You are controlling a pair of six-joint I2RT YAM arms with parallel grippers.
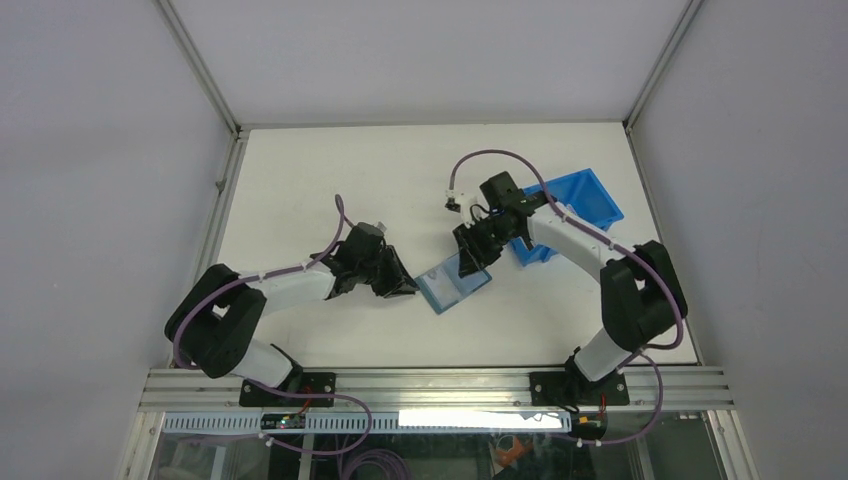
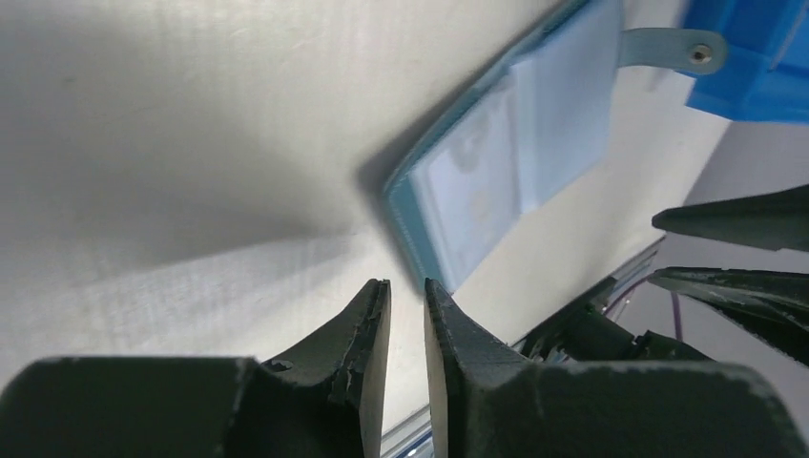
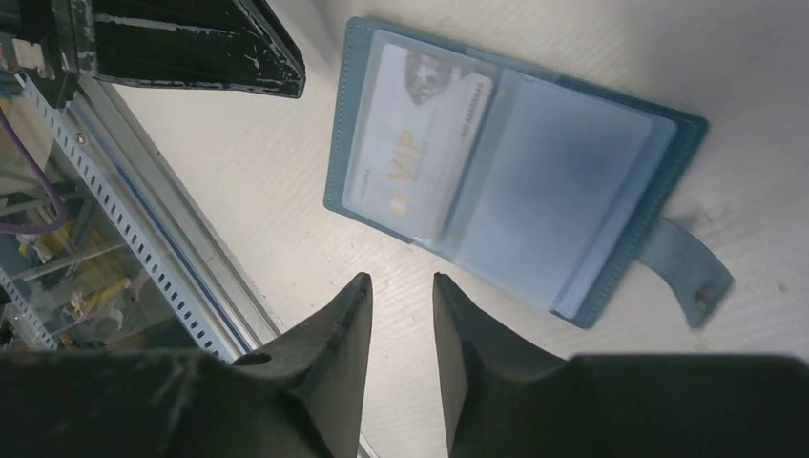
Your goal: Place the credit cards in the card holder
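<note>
The blue-grey card holder (image 1: pixel 453 284) lies unfolded on the table between both grippers. In the right wrist view, a white card marked VIP (image 3: pixel 420 134) lies in one clear pocket; whether the other pocket (image 3: pixel 558 186) holds anything I cannot tell. My left gripper is a little open and empty, close to the holder's lower-left edge. Above the holder's far end hangs my right gripper, its fingers parted with nothing between them. Its fingers (image 2: pixel 735 219) also show at the right of the left wrist view.
A blue tray (image 1: pixel 597 196) stands at the right, partly covered by my right arm; its contents are mostly hidden. The holder's strap (image 3: pixel 689 272) sticks out flat to one side. Bare white table (image 1: pixel 330 165) lies behind and left.
</note>
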